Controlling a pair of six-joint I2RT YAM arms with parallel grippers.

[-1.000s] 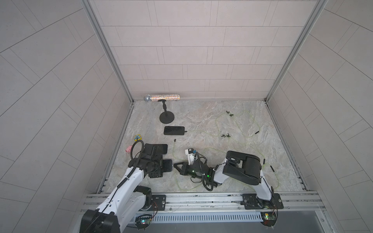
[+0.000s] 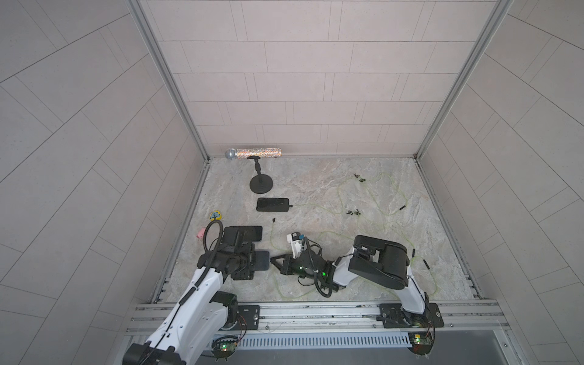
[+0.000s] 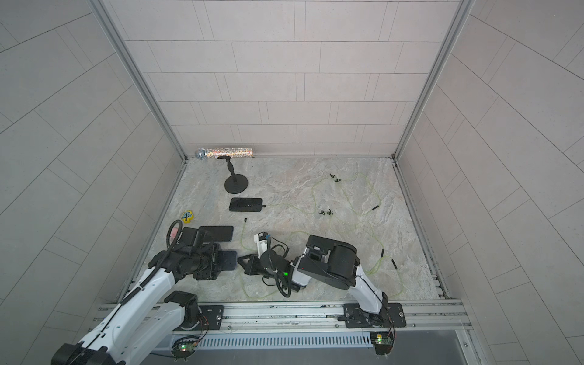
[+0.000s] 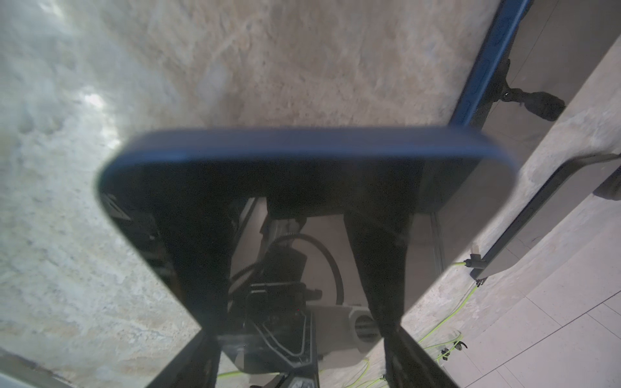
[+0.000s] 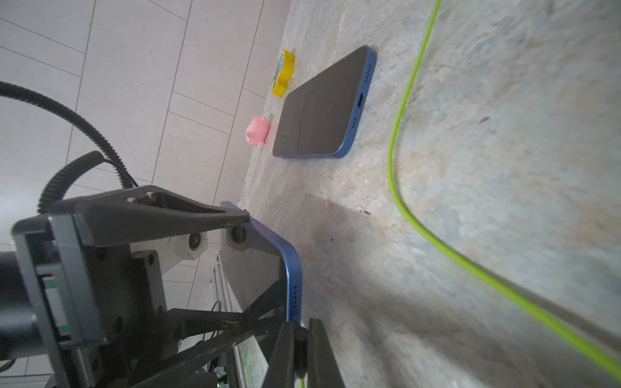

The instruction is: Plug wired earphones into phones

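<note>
A dark phone with a blue frame (image 4: 307, 258) is raised off the table, its two sides between the fingers of my left gripper. Below its blue end edge (image 5: 293, 287), in the right wrist view, a black earphone plug (image 5: 300, 352) stands upright. My right gripper is shut on this plug, and green cable shows beneath. The plug's tip is at or close to the phone's edge; the port is hidden, so I cannot tell whether it is inside. A second blue phone (image 5: 326, 106) lies flat, its port bare.
A third phone (image 2: 272, 204) has a plug at its right end. Behind it are a microphone stand (image 2: 261, 183) and a glittery tube (image 2: 258, 152). Green cable (image 5: 446, 249) crosses the table. A pink toy (image 5: 257, 130) and yellow toy (image 5: 282, 73) sit at the left.
The left gripper and its phone have shifted very slightly toward the front edge. My right gripper has crept slightly to the left. Nothing else visibly differs.
</note>
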